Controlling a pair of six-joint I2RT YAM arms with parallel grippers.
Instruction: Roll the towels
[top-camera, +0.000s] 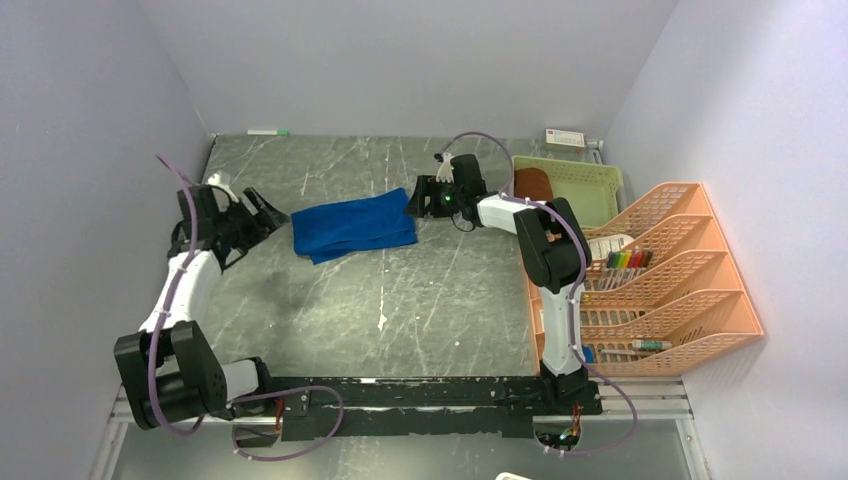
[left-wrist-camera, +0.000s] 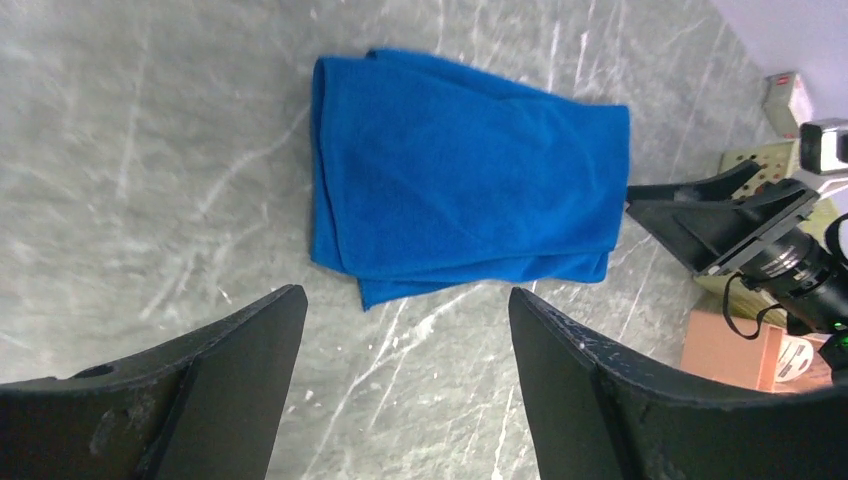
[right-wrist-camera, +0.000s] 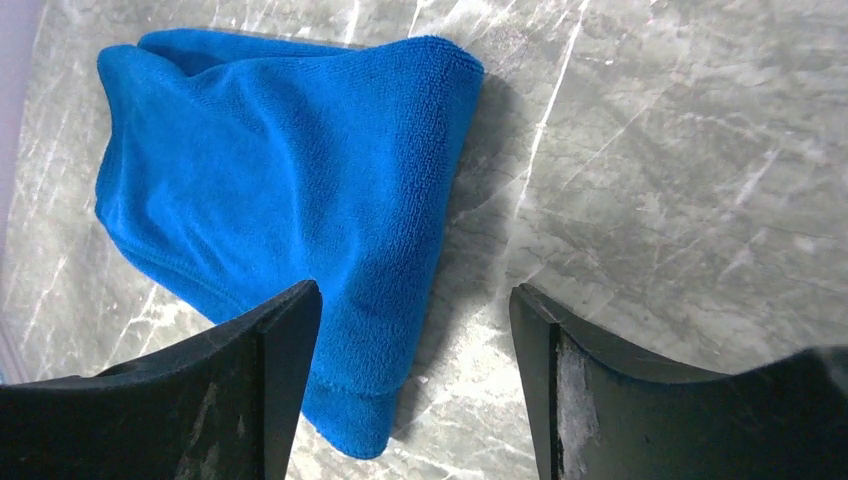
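Note:
A blue towel (top-camera: 355, 224) lies folded flat on the grey marbled table, its layers slightly offset along the near edge. Left of it, my left gripper (top-camera: 274, 210) stands open and empty; in the left wrist view the towel (left-wrist-camera: 470, 180) is ahead of the parted fingers (left-wrist-camera: 235, 350). At the towel's right end is my right gripper (top-camera: 417, 198). Seen from the right wrist, its fingers (right-wrist-camera: 275, 350) are apart, and the folded right edge of the towel (right-wrist-camera: 390, 230) runs between them without being pinched. A rolled brown towel (top-camera: 533, 184) rests in the green basket.
The green basket (top-camera: 597, 192) stands at the back right, behind an orange divided organizer (top-camera: 735, 300) with markers. A small white box (top-camera: 565, 138) and a marker (top-camera: 267, 132) lie along the back edge. In front of the towel the table is clear.

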